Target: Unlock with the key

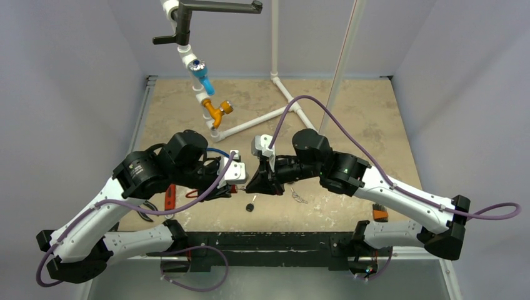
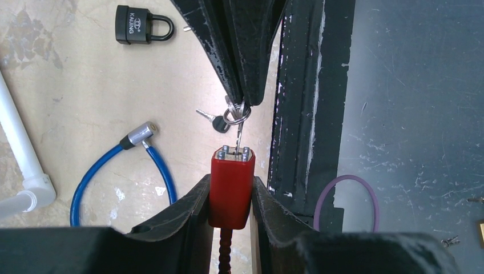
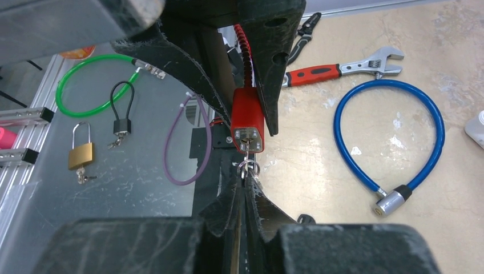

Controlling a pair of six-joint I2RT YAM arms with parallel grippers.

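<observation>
A red lock body (image 2: 232, 191) with a braided red cable is clamped in my left gripper (image 1: 229, 189), its metal keyhole face turned toward the right gripper. The key (image 2: 239, 137) runs from this face up to the tips of my right gripper; how deep its blade sits is unclear. A key ring (image 3: 248, 168) with at least one more key hangs at those tips. My right gripper is shut, and I cannot tell whether the key's head is pinched in it. Both grippers face each other above the table's front part.
On the table lie a black padlock (image 2: 132, 25), a loose black-headed key (image 2: 220, 123), a blue cable lock (image 3: 438, 131) and an adjustable wrench (image 3: 319, 74). White pipes (image 1: 256, 120) stand behind. A brass padlock (image 3: 81, 155) and green cable lock (image 3: 71, 74) lie off to the side.
</observation>
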